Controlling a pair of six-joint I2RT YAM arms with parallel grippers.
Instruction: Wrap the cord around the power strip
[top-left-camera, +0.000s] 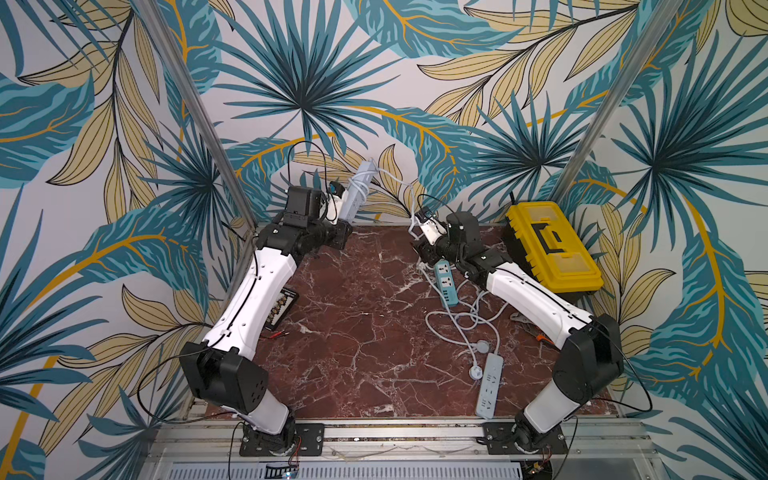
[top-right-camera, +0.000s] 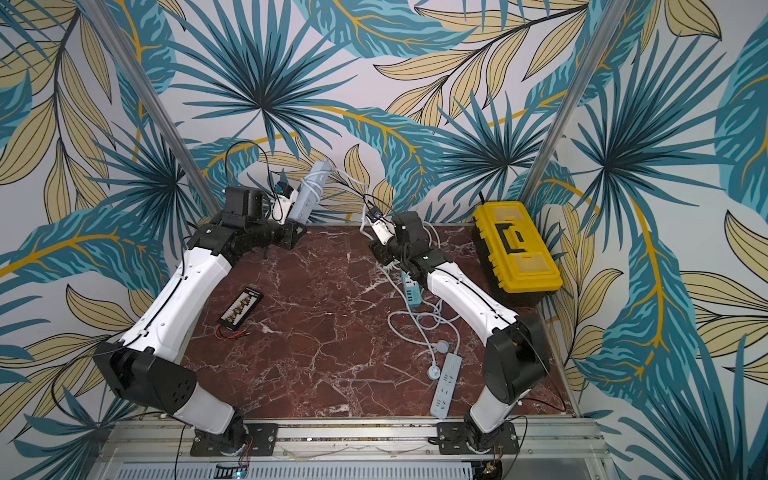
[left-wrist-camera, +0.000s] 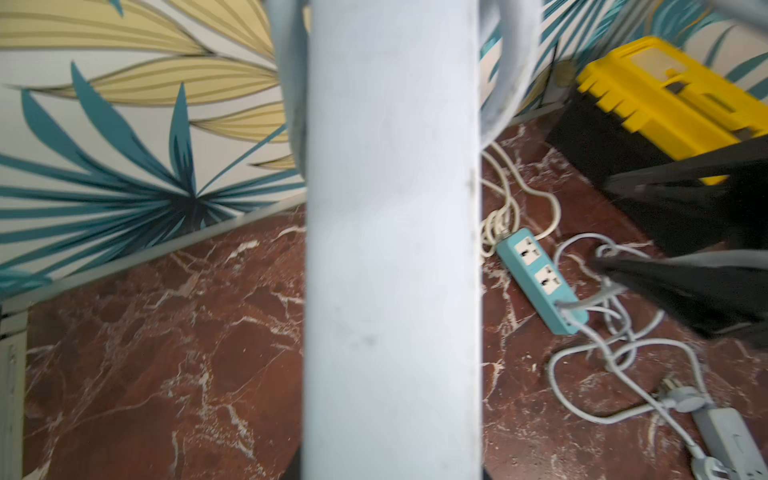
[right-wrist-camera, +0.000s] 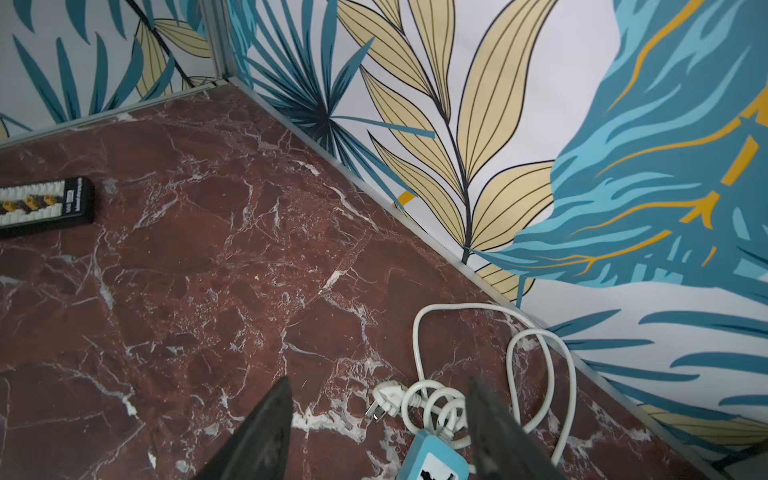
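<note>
High over the back of the table, my left gripper (top-left-camera: 344, 217) is shut on a pale grey power strip (top-left-camera: 357, 192), which tilts upward. Loops of its cord (top-right-camera: 315, 181) lie around the strip's upper part. The strip's smooth back (left-wrist-camera: 392, 240) fills the middle of the left wrist view and hides most of that gripper. From the strip, cord (top-left-camera: 390, 172) runs right and down toward my right gripper (top-left-camera: 424, 249). In the right wrist view its blurred fingers (right-wrist-camera: 257, 436) stand apart with only cord, a plug and a strip lying on the table seen between them. Cord passes close by that gripper; whether it touches cannot be told.
A teal power strip (left-wrist-camera: 544, 280) and tangled cord lie below the right arm. A second grey strip (top-left-camera: 489, 385) and plugs (top-left-camera: 476, 372) lie at front right. The yellow toolbox (top-left-camera: 552, 244) stands back right, a black case (top-right-camera: 240, 308) left. The table's middle is clear.
</note>
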